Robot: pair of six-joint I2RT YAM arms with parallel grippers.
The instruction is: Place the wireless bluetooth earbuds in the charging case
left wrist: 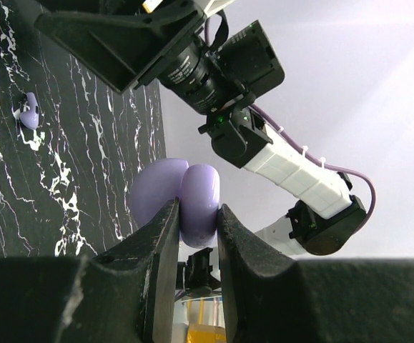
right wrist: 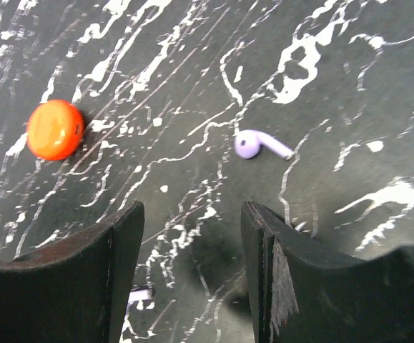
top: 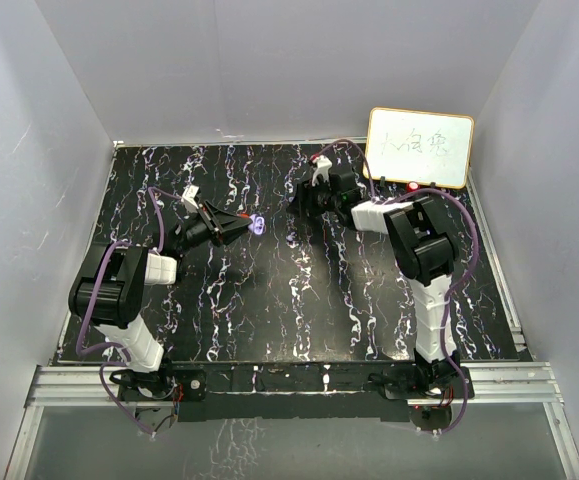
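Observation:
The purple charging case [top: 257, 224] is off to the left, with my left gripper shut on it. Its two rounded purple shells stand apart in the left wrist view, so the lid looks raised; its inside is hidden there. One purple earbud [right wrist: 249, 145] lies on the dark table ahead of my right gripper, which is open with nothing between its fingers. Part of another small pale purple piece [right wrist: 141, 294], likely the other earbud, shows beside the right gripper's left finger, the rest covered. From above, one earbud [top: 291, 238] is visible mid-table.
An orange-red round object [right wrist: 55, 129] rests on the table at the upper left of the right wrist view. A whiteboard [top: 419, 148] leans at the back right. The front middle of the marbled table [top: 289, 310] is clear.

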